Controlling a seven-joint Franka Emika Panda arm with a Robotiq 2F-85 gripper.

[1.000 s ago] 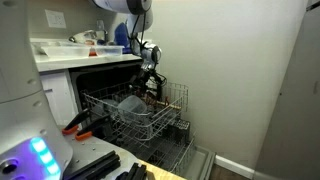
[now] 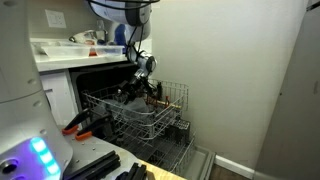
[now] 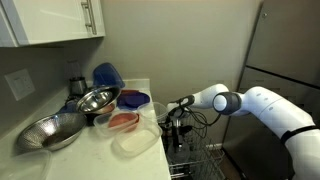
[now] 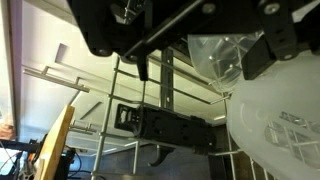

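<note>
My gripper (image 2: pixel 138 86) is down over the upper dishwasher rack (image 2: pixel 165 113), its fingers pointing downward. In the wrist view the gripper stands open, with its two dark fingers well apart. A clear plastic container (image 4: pixel 218 60) shows beneath the gap between them; whether they touch it I cannot tell. A larger translucent container (image 4: pixel 282 128) lies beside it at the right of that view. From the side, a clear container (image 2: pixel 132 103) is visible in the rack just under the gripper. In the second exterior view the gripper (image 3: pixel 176 132) is small and partly lost against the rack.
Left of the rack, the counter (image 3: pixel 110 160) carries clear containers (image 3: pixel 137 140), a metal colander (image 3: pixel 52 132) and a metal bowl (image 3: pixel 97 99). Rack wires and a dark rack bracket (image 4: pixel 170 127) lie close to the fingers. A lower rack (image 2: pixel 170 150) extends below.
My arm and gripper have come down toward the container in the upper rack. The rack and the counter items look unmoved.
</note>
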